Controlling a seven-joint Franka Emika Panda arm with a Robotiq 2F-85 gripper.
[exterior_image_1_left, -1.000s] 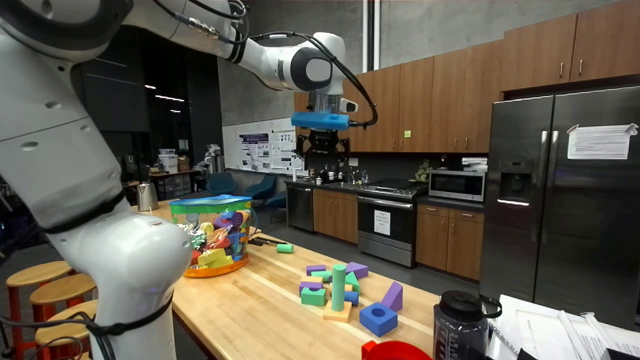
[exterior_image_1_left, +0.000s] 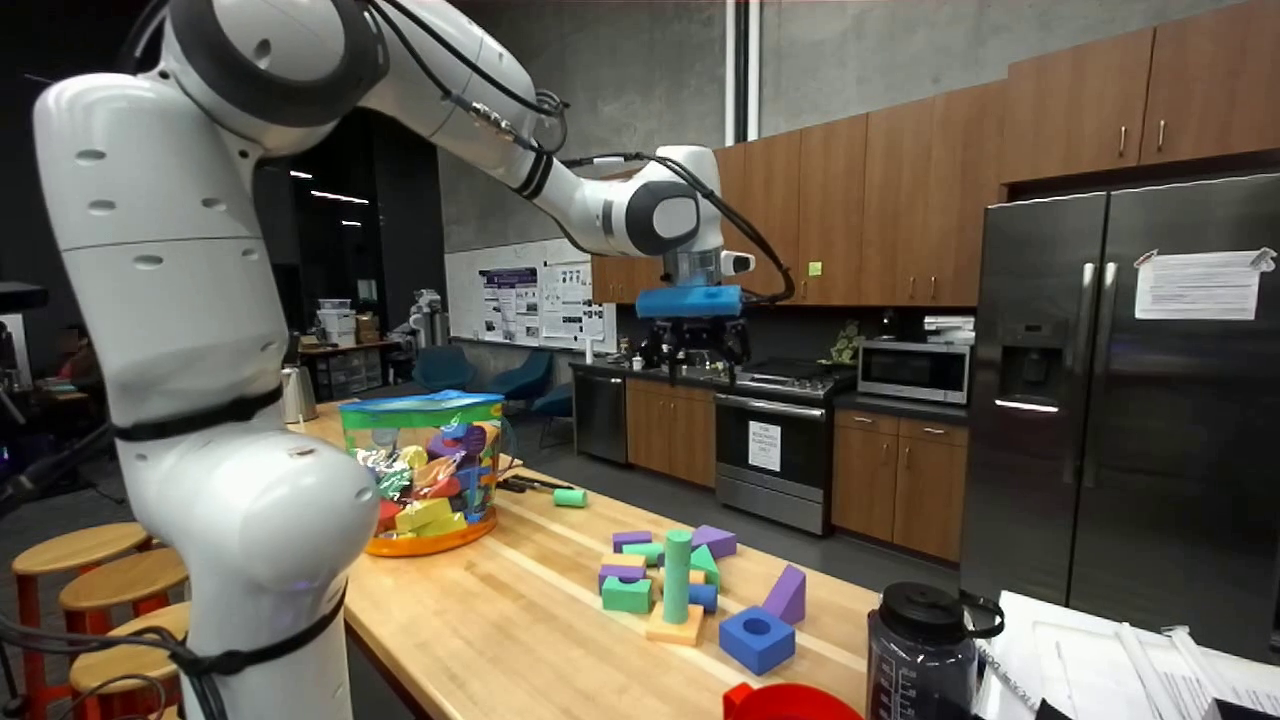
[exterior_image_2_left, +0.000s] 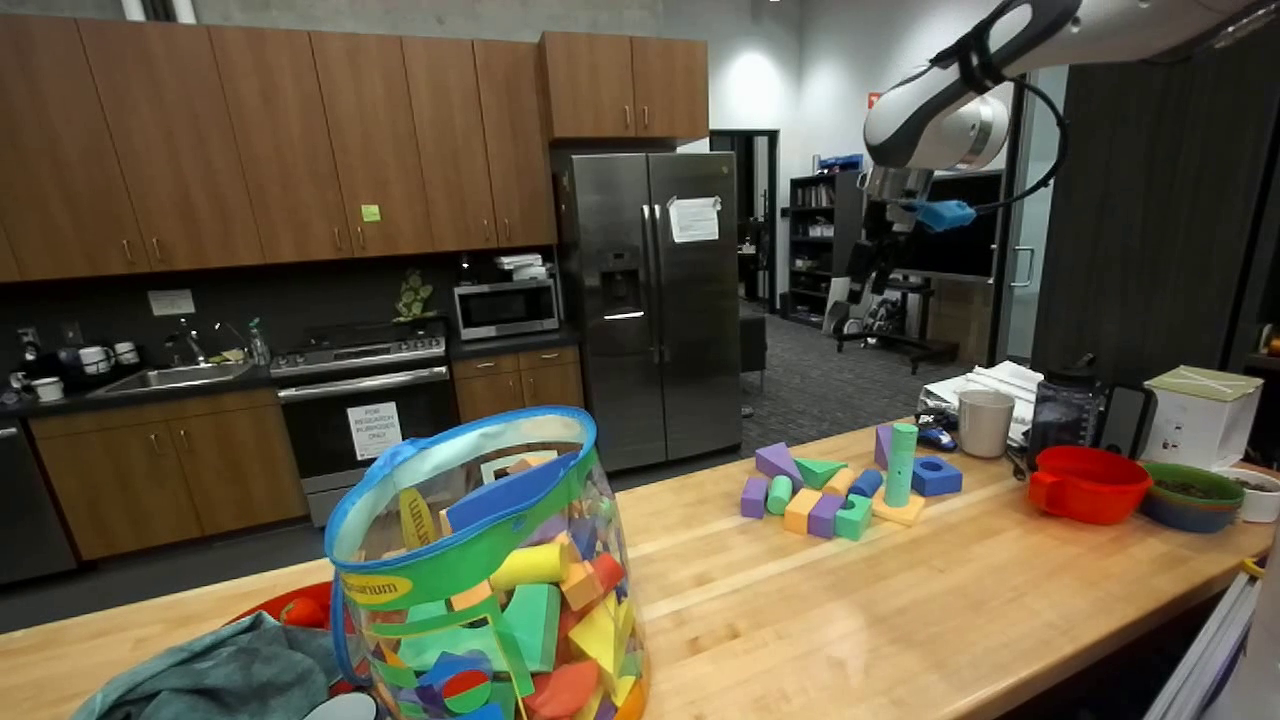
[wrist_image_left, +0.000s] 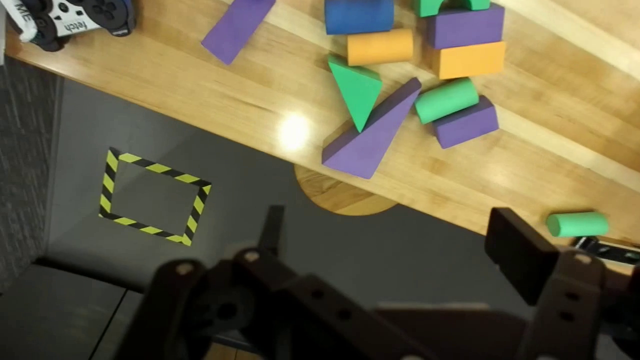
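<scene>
High above the table's far edge, my gripper (exterior_image_1_left: 708, 360) hangs open with nothing between its fingers; in the wrist view its fingertips (wrist_image_left: 519, 255) are spread wide over the floor. Below it on the wooden table lies a cluster of foam blocks. Among them are an upright green cylinder (exterior_image_1_left: 677, 576) on an orange block (exterior_image_1_left: 674, 625), a blue block with a hole (exterior_image_1_left: 758, 640), a purple wedge (wrist_image_left: 372, 135), a green triangle (wrist_image_left: 357, 93), an orange cylinder (wrist_image_left: 379, 47) and a blue cylinder (wrist_image_left: 359, 15). Apart from the cluster, a lone green cylinder (wrist_image_left: 577, 224) lies near the table's edge.
A clear bag of blocks (exterior_image_2_left: 528, 600) stands on the table. A red bowl (exterior_image_2_left: 1089, 484), a dark bottle (exterior_image_1_left: 921, 654) and a beige cup (exterior_image_2_left: 984, 422) sit at one end. The cluster of foam blocks lies on the tabletop (exterior_image_2_left: 768, 612) between the bag and the bowl.
The arm has reached farther out, and my gripper has moved lower and to the right in exterior view 1. The blocks have stayed in place.
</scene>
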